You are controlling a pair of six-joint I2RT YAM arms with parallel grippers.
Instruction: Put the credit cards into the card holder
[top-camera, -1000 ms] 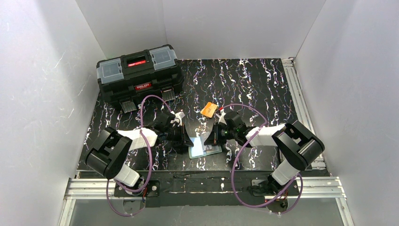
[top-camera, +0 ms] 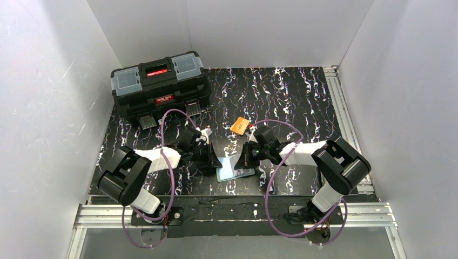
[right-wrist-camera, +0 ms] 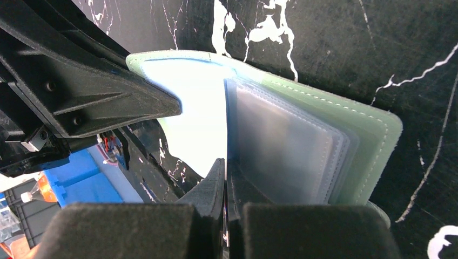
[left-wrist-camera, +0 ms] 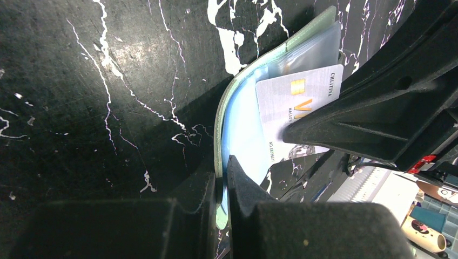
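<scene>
The card holder (top-camera: pixel 225 172), pale green with clear sleeves, lies opened at the table's front middle. My left gripper is shut on its curled left edge. From the other side, my right gripper is shut on a thin white card (left-wrist-camera: pixel 279 102) with a gold chip. In the right wrist view that card shows only edge-on, at the side of the clear sleeves (right-wrist-camera: pixel 281 143). The left wrist view has it standing in front of the sleeves; whether its edge is inside a pocket, I cannot tell.
An orange card-like piece (top-camera: pixel 240 125) lies on the marbled table behind the holder. At the back left stands a black toolbox (top-camera: pixel 162 86). The back right of the table is clear.
My right gripper has shifted very slightly left and toward the front over the holder. The left gripper and the orange piece stay in place.
</scene>
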